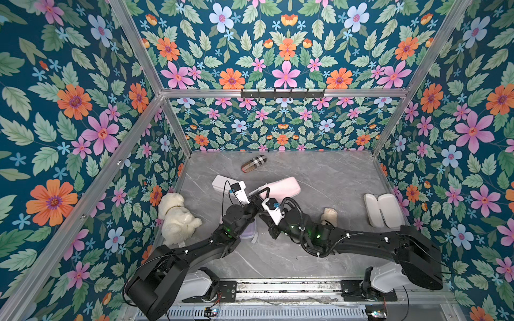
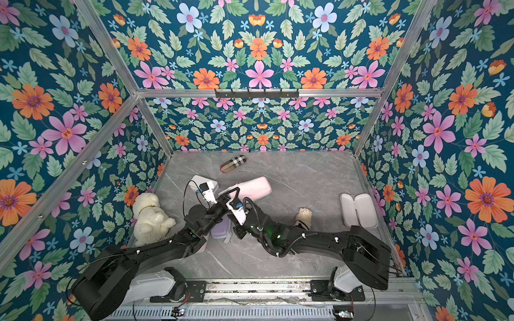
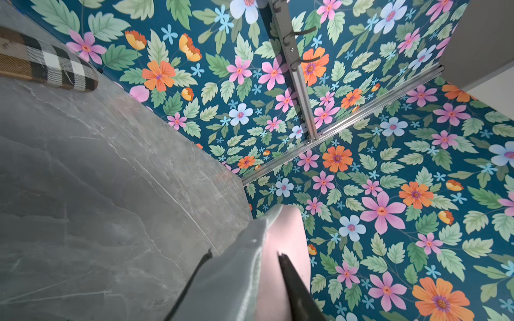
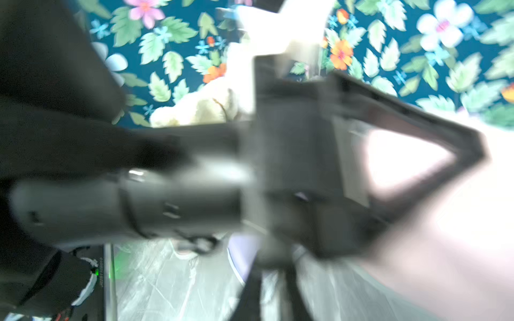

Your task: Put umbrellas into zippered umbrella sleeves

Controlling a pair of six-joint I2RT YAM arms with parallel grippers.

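Note:
A long pink zippered case (image 1: 283,188) is held at its left end by my left gripper (image 1: 264,193). In the left wrist view the case's pale grey and pink sides (image 3: 235,272) stand between the fingers. Close beside the left gripper is my right gripper (image 1: 269,220). Its narrow fingers point up from the bottom edge in the right wrist view, a little apart, with no object evident between them; that view is blurred and the left gripper fills its middle. A plaid item (image 1: 253,163) lies at the back. A purple case (image 1: 249,231) is partly covered by the arms.
A white case (image 1: 221,184) lies behind the left arm. At the left sits a cream plush toy (image 1: 178,219). An open whitish case (image 1: 384,210) rests at the far right, and a small beige item (image 1: 329,216) is partly behind the right arm. The back right floor is clear.

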